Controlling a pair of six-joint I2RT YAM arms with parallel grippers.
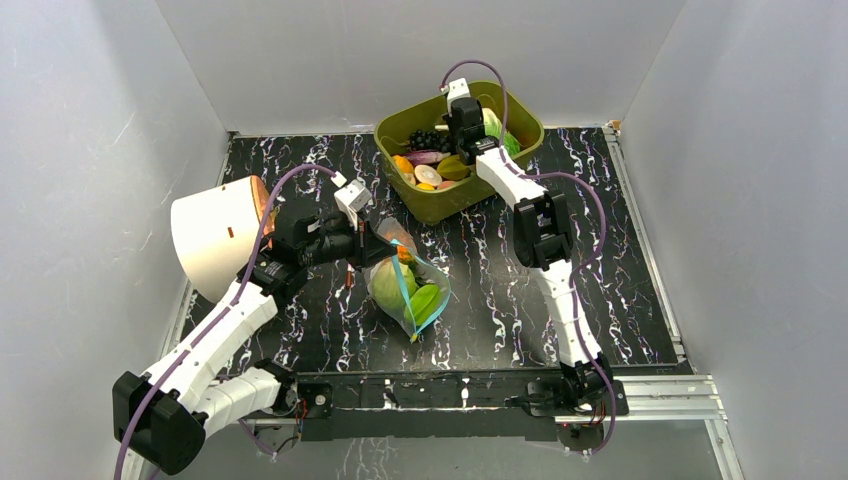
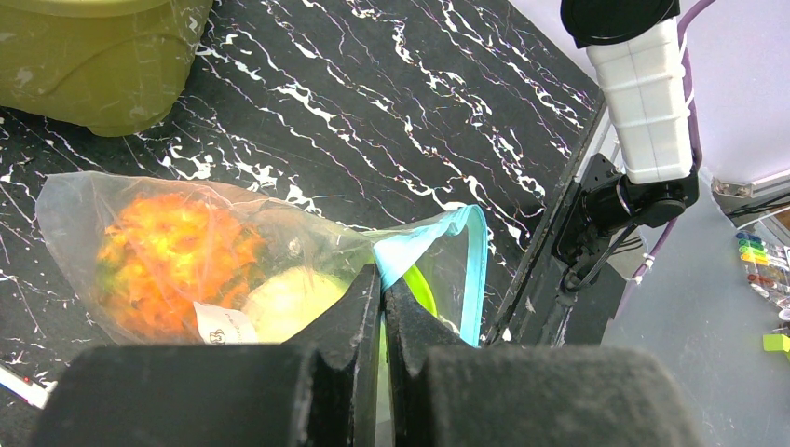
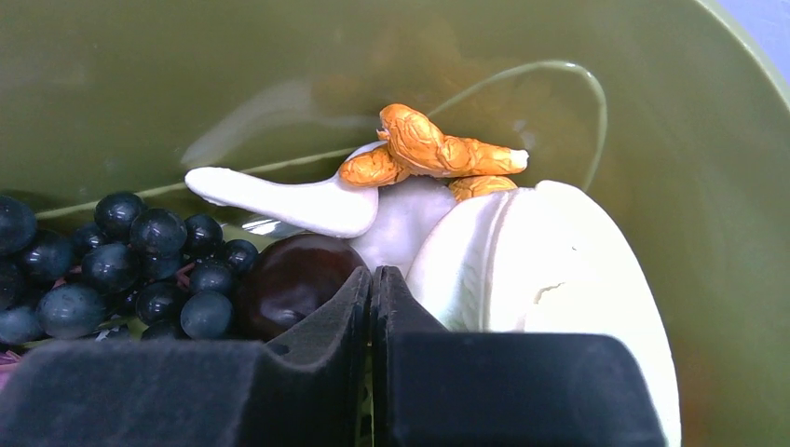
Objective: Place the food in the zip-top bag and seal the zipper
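The clear zip top bag (image 1: pixel 389 292) with blue zipper lies mid-table, holding a round pale green item, an elongated green one and an orange one (image 2: pixel 182 261). My left gripper is shut on the bag's blue zipper edge (image 2: pixel 419 237). In the olive bin (image 1: pixel 420 205) at the back, my right gripper is shut, nothing visible between its fingertips, over a dark round item (image 3: pixel 296 279) beside a large white item (image 3: pixel 568 261). Black grapes (image 3: pixel 112 265), a white spoon-shaped piece (image 3: pixel 279 200) and orange knobbly pieces (image 3: pixel 419 140) lie around them.
A white cylinder (image 1: pixel 215 240) stands at the table's left. The bin's walls surround my right gripper. Bare marble table (image 1: pixel 630 310) is free on the right, beside the right arm. Grey walls bound the back and sides.
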